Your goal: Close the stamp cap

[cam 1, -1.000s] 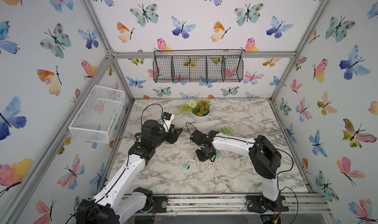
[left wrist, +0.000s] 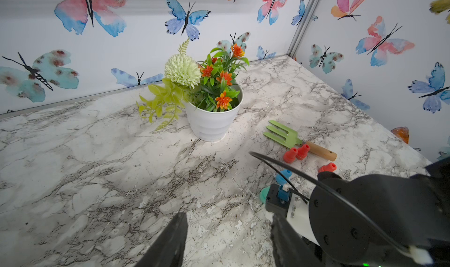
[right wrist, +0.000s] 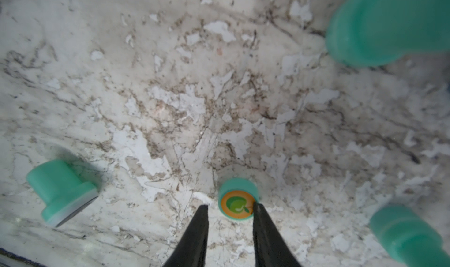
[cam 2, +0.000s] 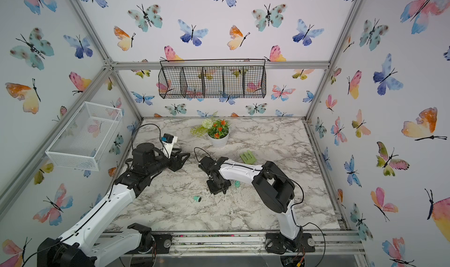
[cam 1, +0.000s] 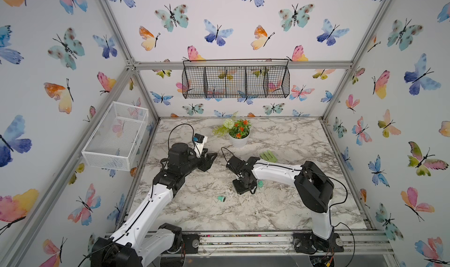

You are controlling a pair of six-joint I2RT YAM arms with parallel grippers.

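In the right wrist view, a small teal piece with an orange and green picture stands at the fingertips of my right gripper, which is part open; contact is unclear. A teal piece lies on its side to the left, also visible in the top left view. Blurred teal pieces stand at the upper right and lower right. My left gripper is raised at the left, open, with nothing between its fingers.
A potted plant stands at the back. A green garden fork lies right of it, near several red and blue pieces. A black wire basket and white basket hang on the walls. The table's left part is fairly clear.
My right gripper has shifted very slightly downward in the top left view. The left arm has not visibly moved.
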